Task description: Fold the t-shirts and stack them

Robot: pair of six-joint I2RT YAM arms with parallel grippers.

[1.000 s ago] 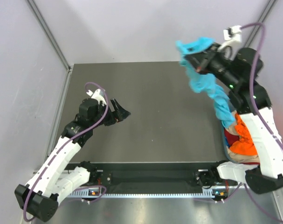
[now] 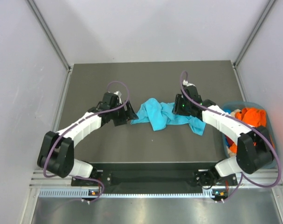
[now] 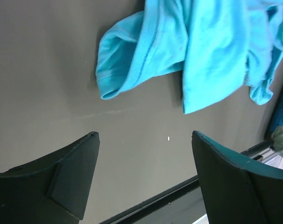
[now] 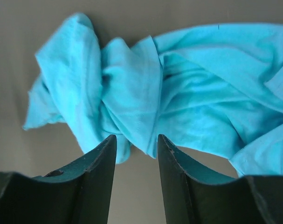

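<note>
A turquoise t-shirt [image 2: 156, 113] lies crumpled across the middle of the dark table, its folds bunched in the right wrist view. Near its left end, my left gripper [image 2: 132, 113] is low over the table with its fingers apart. In the left wrist view, the shirt's left corner [image 3: 114, 79] lies ahead of the left fingers [image 3: 73, 172], and only bare table shows between them. Over the shirt's right half, my right gripper stands open above the cloth, gripping none of it. The right arm hides part of the shirt from above.
A bin [image 2: 232, 106] with orange [image 2: 252, 116] and other coloured cloth stands at the table's right side, beneath the right arm. The table [image 2: 132, 77] is bare behind and in front of the shirt. White walls stand on the left, right and back.
The right gripper has brought the turquoise shirt down from the back right onto the table and let it go. The left arm has reached right and down to the shirt's left end.
</note>
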